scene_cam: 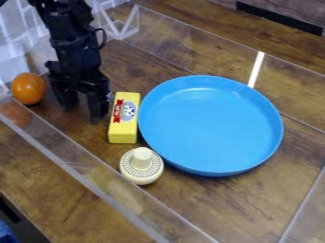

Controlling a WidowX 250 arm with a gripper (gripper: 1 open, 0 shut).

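My black gripper (79, 90) hangs low over the wooden floor at the left, just right of an orange ball (28, 87). The yellow box (124, 117) with a printed label lies to its right. Its fingers are dark and hard to make out, with nothing clearly between them.
A large blue plate (210, 126) takes up the middle right. A cream round object (141, 166) with a knob lies below the yellow box. Clear panels edge the left and bottom. Bare wood is free at the back.
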